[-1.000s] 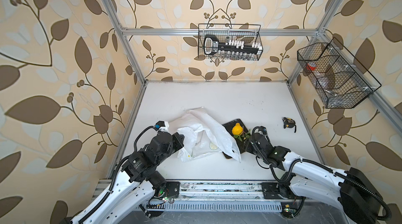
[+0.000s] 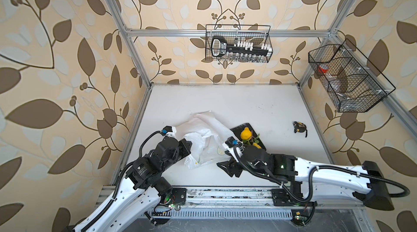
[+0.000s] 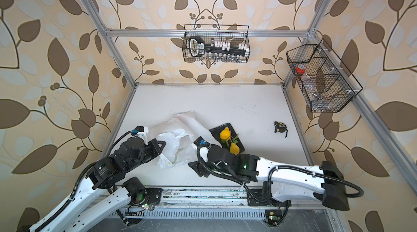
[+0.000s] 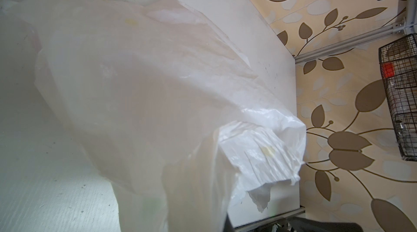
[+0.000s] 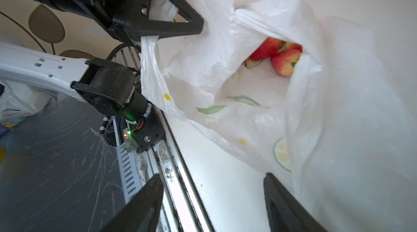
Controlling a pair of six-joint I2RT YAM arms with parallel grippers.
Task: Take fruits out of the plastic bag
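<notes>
The white plastic bag (image 2: 208, 130) lies on the table, its mouth towards the front. Through the opening, red-and-yellow apples (image 5: 285, 61) show deep inside in the right wrist view. My left gripper is shut on the bag's rim, the film coming out between its fingers. In front of the mouth, my right gripper has its fingers apart with nothing between them. The black tray (image 3: 216, 131) to the right bears a yellow fruit (image 3: 225, 134) and another yellow fruit (image 3: 234, 148), with some green beside them. My right arm partly covers the tray.
A tape measure (image 2: 299, 127) lies at the table's right. Wire baskets (image 2: 239, 49) hang at the back and on the right wall. Behind the bag and tray the table is bare. The front rail (image 2: 230, 193) runs close below the right gripper.
My right gripper has swung left from over the tray to the bag's mouth. A second yellow fruit now shows in the tray. The left arm and the bag's held rim stay put.
</notes>
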